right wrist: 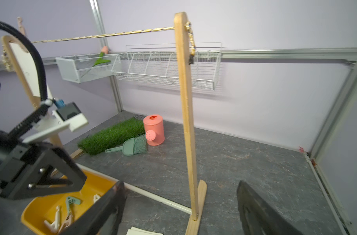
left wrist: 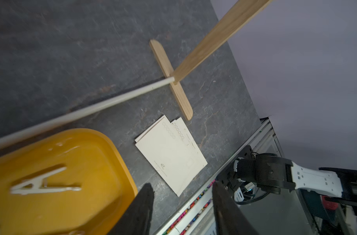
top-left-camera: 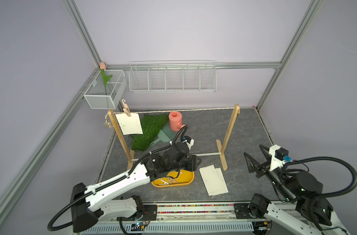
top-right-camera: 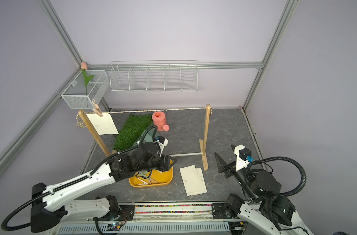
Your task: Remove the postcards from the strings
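Note:
One white postcard (top-left-camera: 129, 123) hangs by a wooden clothespin (top-left-camera: 126, 110) at the left end of the string (top-left-camera: 194, 110). Several loose postcards (left wrist: 170, 152) lie in a stack on the floor, right of the yellow tray. My left gripper is above the tray's right side, its fingers (left wrist: 139, 211) apart and empty, with the stack in view beyond them. My right gripper (top-left-camera: 253, 161) stands to the right of the wooden frame. Its fingers (right wrist: 252, 207) are wide apart with nothing between them.
The yellow tray (top-left-camera: 173, 184) holds several clothespins. The frame's right post (top-left-camera: 230, 129) stands between the right gripper and the string. Behind the frame are green turf (top-left-camera: 150, 127), a hand brush (top-left-camera: 163, 135) and a pink watering can (top-left-camera: 175, 120). Floor at the right is clear.

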